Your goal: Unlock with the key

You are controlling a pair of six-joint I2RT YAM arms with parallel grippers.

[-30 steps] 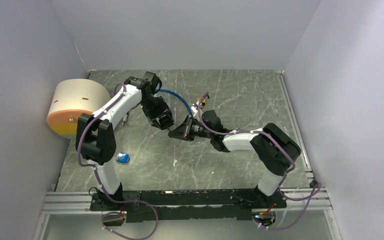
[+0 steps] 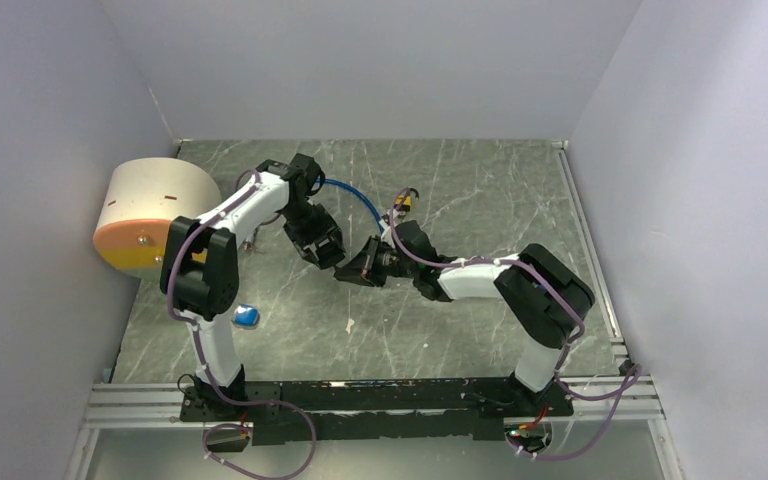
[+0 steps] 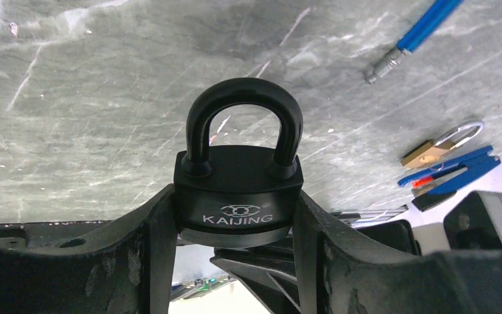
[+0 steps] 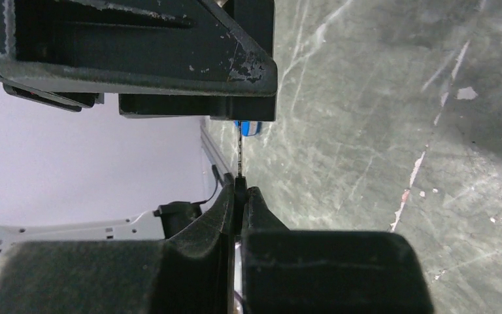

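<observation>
A black KAIJING padlock (image 3: 238, 190) with a closed shackle sits between the fingers of my left gripper, which holds it above the marble table. Just beside it in the top view, my right gripper (image 2: 348, 274) is shut on a thin key (image 4: 240, 147) with a dark head, seen pointing toward the left gripper in the right wrist view. The key's tip is hidden behind the left gripper's black parts, so I cannot tell whether it is inside the lock.
A blue cable (image 3: 431, 19), a brass padlock (image 3: 425, 154) and a blue tool (image 3: 464, 173) lie on the table (image 2: 490, 190). A cylindrical object (image 2: 150, 210) stands at the left, with a small blue item (image 2: 246, 315) below it.
My left gripper with the padlock has moved slightly toward the front of the table. The right gripper has shifted slightly the same way, staying close to it.
</observation>
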